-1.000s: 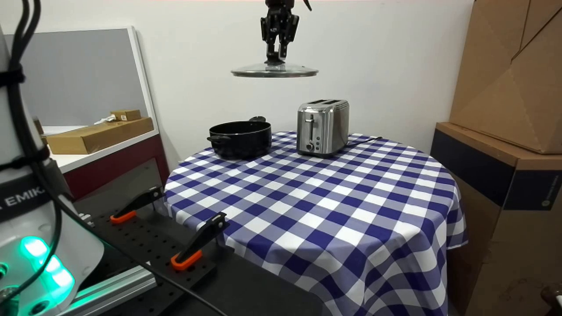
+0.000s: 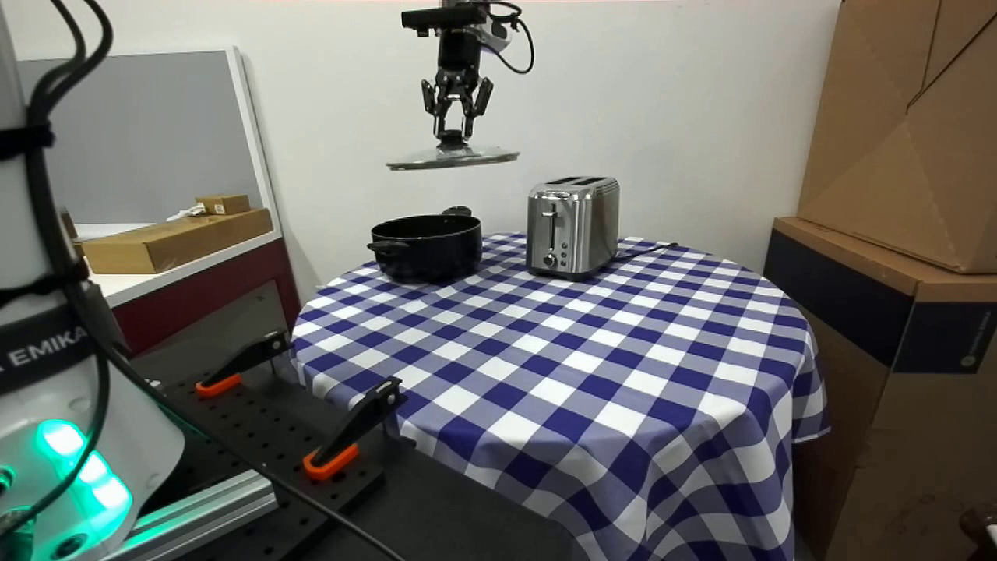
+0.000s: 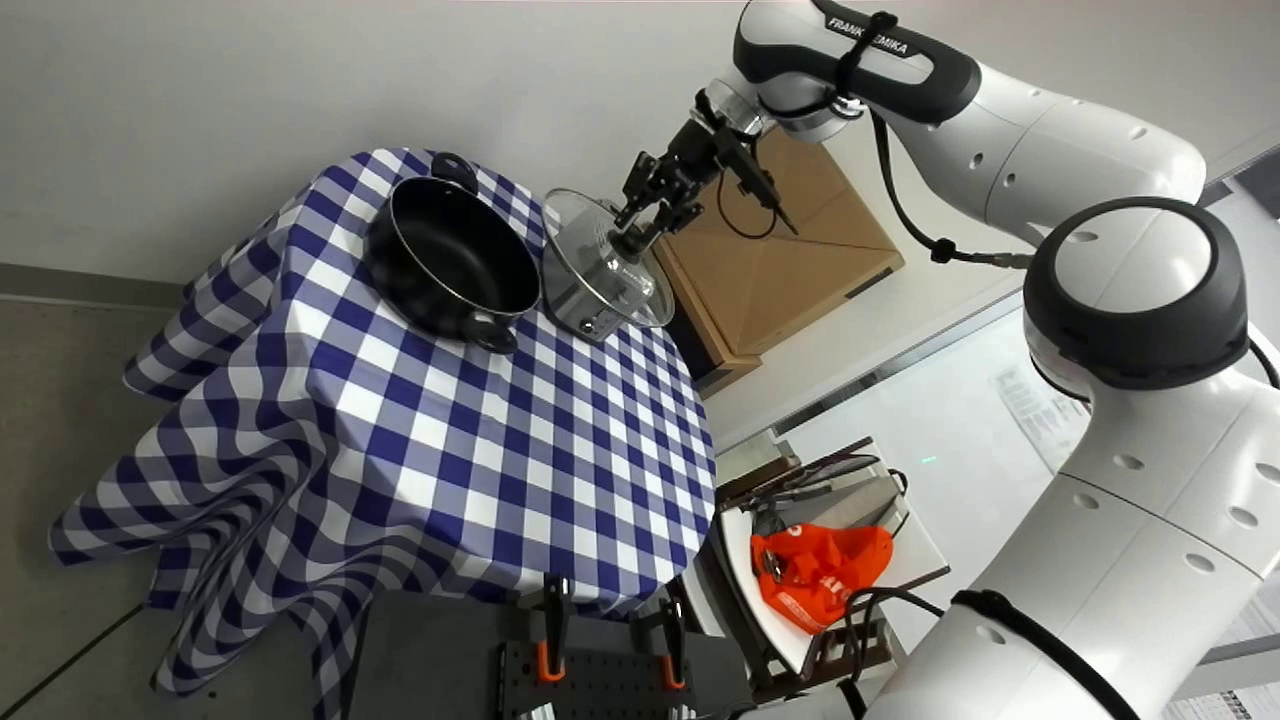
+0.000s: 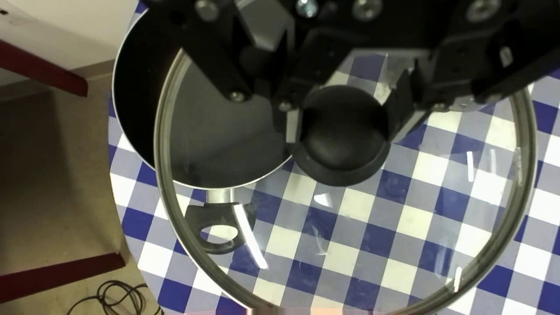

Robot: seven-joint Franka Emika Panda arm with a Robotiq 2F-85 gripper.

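Observation:
My gripper (image 2: 453, 131) is shut on the black knob (image 4: 341, 139) of a round glass lid (image 2: 451, 159), one finger on either side of the knob. The lid hangs in the air, slightly tilted, above the level of the open black pot (image 2: 427, 251). That pot stands uncovered at the back left of the table in exterior view 1. Through the glass in the wrist view, part of the pot (image 4: 220, 131) and one of its handles show, off to the left of the knob; the lid only partly overlaps the pot there.
A silver toaster (image 2: 572, 229) stands right of the pot, its cord trailing behind. The checked tablecloth (image 2: 561, 355) is bare across the front and right. Two clamps with orange tips (image 2: 332, 463) sit at the near table edge.
My gripper has moved left and downward in exterior view 1, carrying the lid closer to the pot. The lid now tilts a little. Pot and toaster have stayed in place.

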